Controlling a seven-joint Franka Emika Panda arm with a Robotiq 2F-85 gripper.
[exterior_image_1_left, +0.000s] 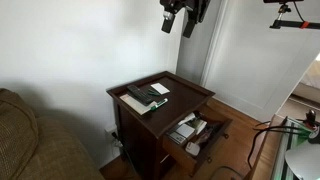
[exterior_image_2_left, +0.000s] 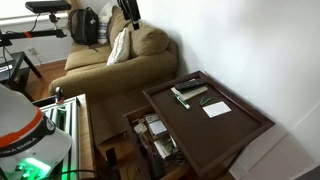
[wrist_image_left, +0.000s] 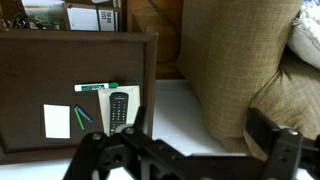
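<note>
High above the furniture, my gripper (exterior_image_1_left: 178, 25) is open with nothing between its fingers; in the wrist view the dark fingers (wrist_image_left: 128, 150) stand wide apart at the bottom. Below is a dark brown cabinet with a rimmed top (exterior_image_2_left: 203, 122). A dark-keyed remote or phone (wrist_image_left: 118, 106) lies there on a white sheet or pad. Beside it is a green-and-white marker (wrist_image_left: 95, 87). A white paper (wrist_image_left: 57, 121) lies apart, with a small green pen (wrist_image_left: 77, 118) and a thin blue one next to it. The cabinet's open drawer (exterior_image_2_left: 148, 150) holds papers and small items.
A brown sofa (exterior_image_2_left: 150, 48) with cushions stands beside the cabinet, against the white wall (exterior_image_2_left: 260, 50). The drawer juts out from the cabinet's front. Black cables (exterior_image_1_left: 258, 138) run near the robot's base. Much of the cabinet top is bare.
</note>
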